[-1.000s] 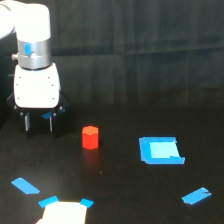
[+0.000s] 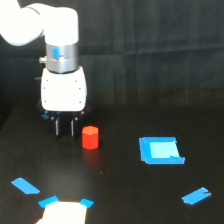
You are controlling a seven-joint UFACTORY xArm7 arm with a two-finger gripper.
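A small red block (image 2: pixel 90 137) rests upright on the black table, left of the middle of the view. My gripper (image 2: pixel 65 128) points straight down just left of the block. Its two dark fingers stand apart with nothing visible between them. The gripper's fingertips look higher in the picture than the block's base; how far they are above the table I cannot tell. To the right, blue tape (image 2: pixel 145 150) frames a pale square (image 2: pixel 163 149) on the table.
Blue tape strips lie at the front left (image 2: pixel 25 186) and front right (image 2: pixel 196 196). A pale object (image 2: pixel 63 213), cut off by the bottom edge, sits between more bits of tape. Bare black table separates the block from the taped square.
The arm and gripper have moved right, closer to the block. The gap between the fingers looks narrower than before. The block and the taped square have stayed put.
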